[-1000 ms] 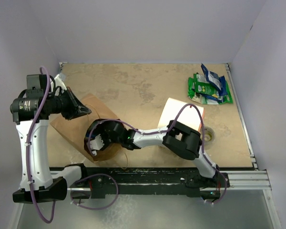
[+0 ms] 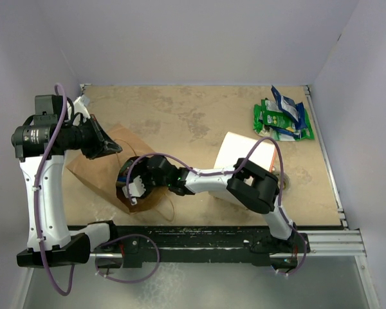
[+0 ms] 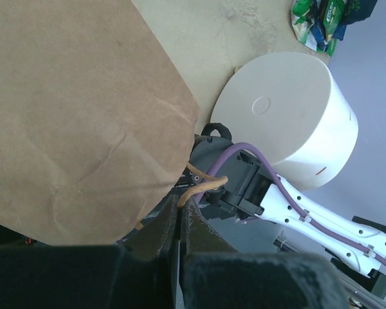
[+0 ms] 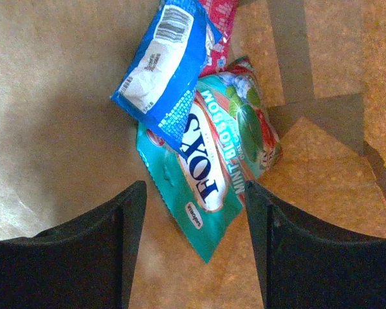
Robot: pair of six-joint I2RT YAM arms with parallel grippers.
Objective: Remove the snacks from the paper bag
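The brown paper bag (image 2: 93, 170) lies tilted on its side at the left of the table, its mouth toward the right. My left gripper is shut on the bag's twisted cord handle (image 3: 206, 185). Inside the bag's mouth is my right gripper, its fingers (image 4: 125, 219) spread apart. Ahead of them, in the right wrist view, lie a teal Fox's candy packet (image 4: 206, 167), a blue and white packet (image 4: 161, 64) on top of it, and a pink packet (image 4: 219, 26) behind. The teal packet's lower end lies between the fingers in view; neither finger is visibly closed on it.
Green and blue snack packets (image 2: 286, 116) are piled at the table's back right. A white container (image 2: 248, 154) stands right of centre beside the right arm, with a tape roll (image 2: 282, 180) behind that arm. The table's back middle is clear.
My right arm has shifted slightly inside the bag's mouth, and the bag's handle and opening have moved a little. The left arm stays nearly still.
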